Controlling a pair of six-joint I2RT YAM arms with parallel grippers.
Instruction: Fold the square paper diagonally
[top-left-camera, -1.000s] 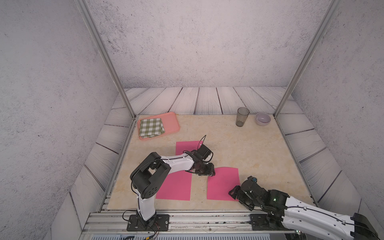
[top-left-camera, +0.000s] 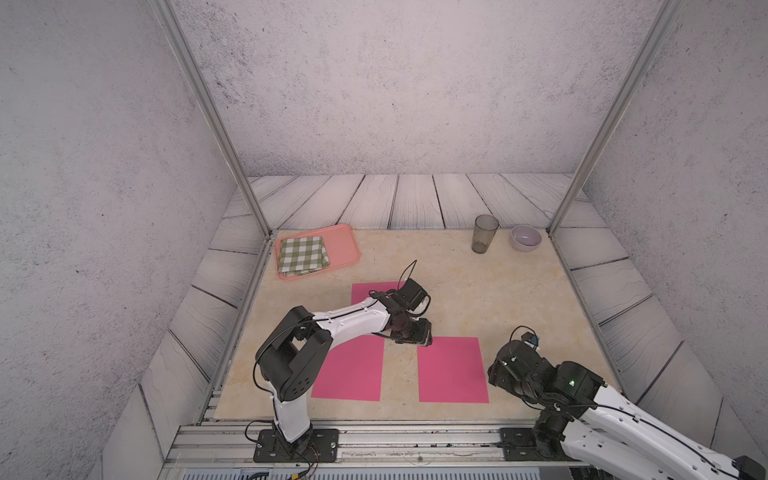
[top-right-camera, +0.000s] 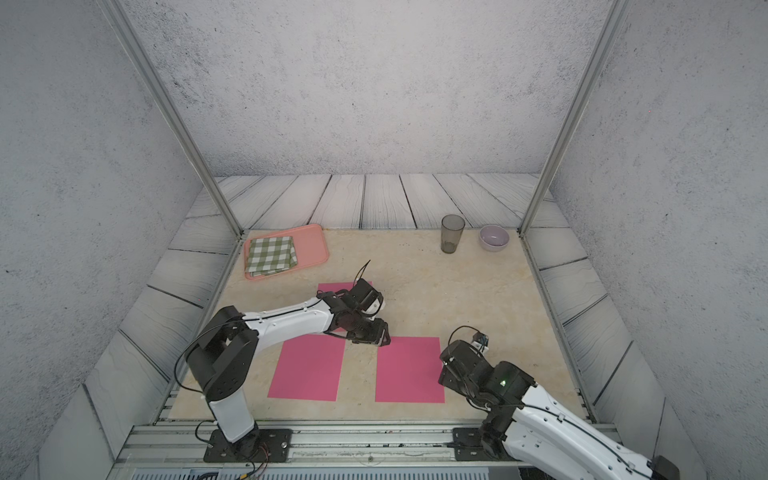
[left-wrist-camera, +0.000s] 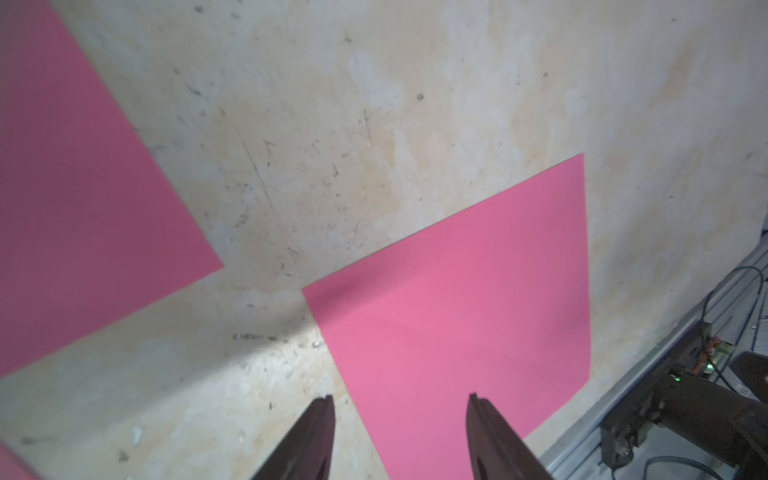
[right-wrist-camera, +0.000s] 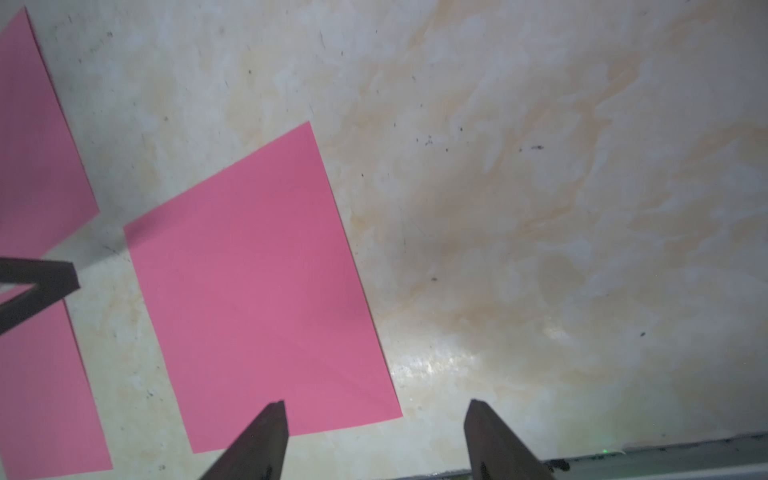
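A square pink paper (top-left-camera: 452, 369) lies flat and unfolded near the table's front, between my two arms. Its whole outline shows in the right wrist view, where the paper (right-wrist-camera: 264, 296) has straight edges. My left gripper (top-left-camera: 429, 336) hovers by its back-left corner; in the left wrist view its fingers (left-wrist-camera: 316, 436) stand apart with only the surface seen beyond them. Just off the paper's right edge is my right gripper (top-right-camera: 445, 373), raised and clear of it. That gripper's fingers (right-wrist-camera: 260, 440) are also apart, nothing held between them.
Another pink sheet (top-left-camera: 352, 376) lies to the left, and a further one (top-left-camera: 372, 292) behind, partly under my left arm. A pink tray (top-left-camera: 344, 244) with a checked cloth (top-left-camera: 302, 254) sits back left. A glass (top-left-camera: 483, 234) and bowl (top-left-camera: 525, 237) stand back right. The right-middle table is free.
My right gripper has gone from the paper's front-right corner outward to the right. The paper sits slightly further right, its bowed back edge now straight. My left gripper has shifted slightly backward.
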